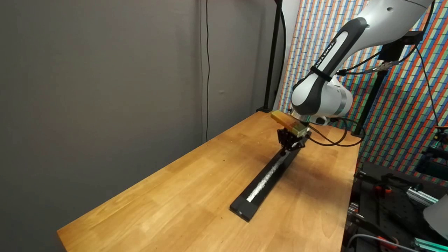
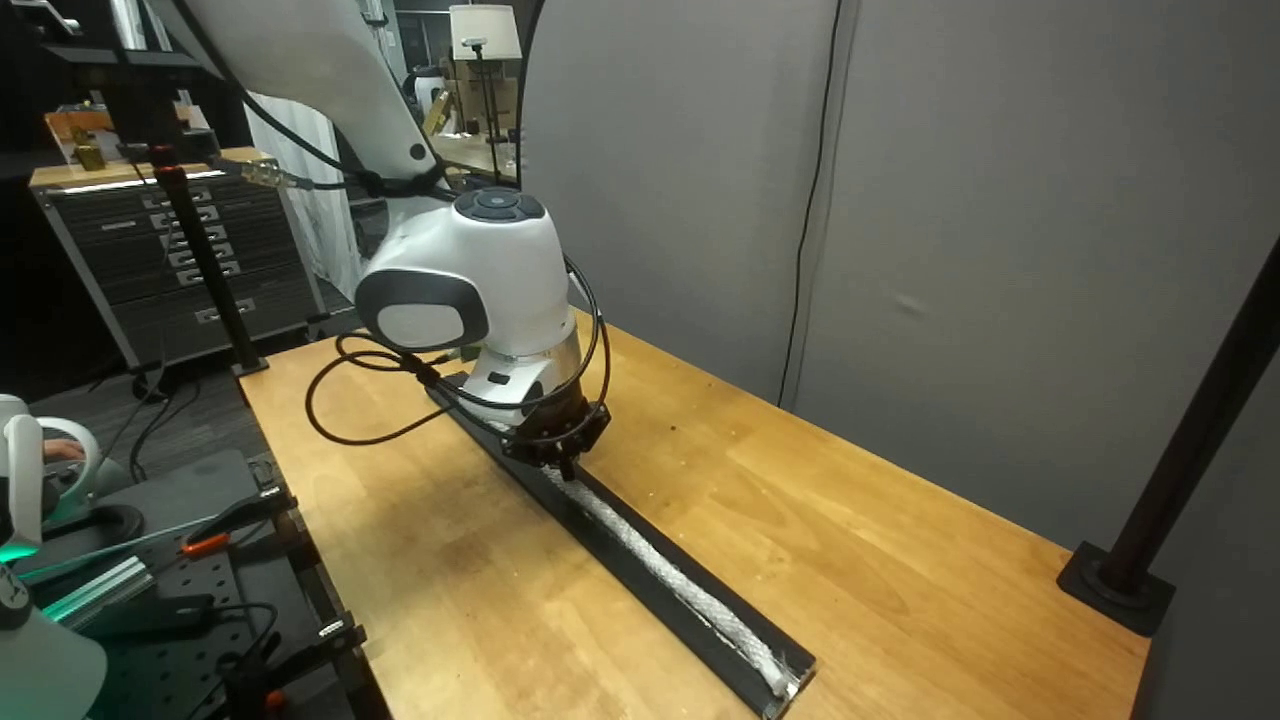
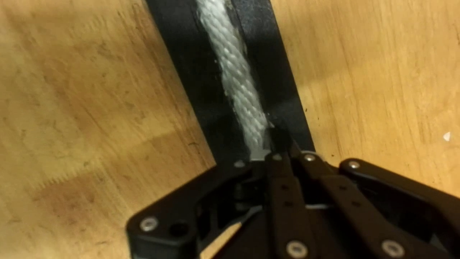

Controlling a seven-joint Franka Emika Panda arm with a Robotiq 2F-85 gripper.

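Note:
A white braided rope runs lengthwise along a long black channel board, which lies on the wooden table. Its near stretch looks seated along the board's middle in exterior view 1. My gripper is directly over the board, its dark fingers shut, with the tips down at the rope. No part of the rope shows between the fingers; the contact itself is hidden by them. In exterior view 2 the gripper stands at the rope's upper part, and the rope's frayed end sits at the board's near end.
Bare wooden table lies on both sides of the board. Black posts stand at the table's corners. A loop of black cable hangs from the wrist close to the tabletop.

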